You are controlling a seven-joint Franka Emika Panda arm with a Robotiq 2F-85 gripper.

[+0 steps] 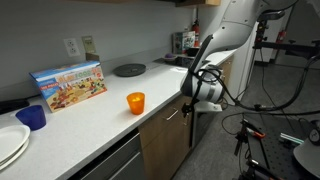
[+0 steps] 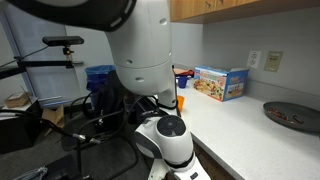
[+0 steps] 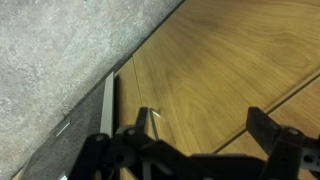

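Note:
In the wrist view my gripper is open, its two dark fingers far apart with nothing between them. Behind them spreads a wooden cabinet front (image 3: 195, 75), crossed by a dark seam at the lower right. A small metal handle (image 3: 151, 115) shows near the left finger. Exterior view 1 has the white arm (image 1: 207, 88) at the right, with the gripper in front of the wooden cabinet (image 1: 163, 132) below the counter's edge. No contact between fingers and handle is visible. In exterior view 2 the arm's white body (image 2: 168, 145) hides the gripper.
On the white counter (image 1: 100, 125) stand an orange cup (image 1: 136, 103), a colourful box (image 1: 68, 83), a blue cup (image 1: 32, 117) and white plates (image 1: 12, 142). A dark pan (image 1: 130, 70) lies farther back. Grey floor (image 1: 215, 140) is open below the arm.

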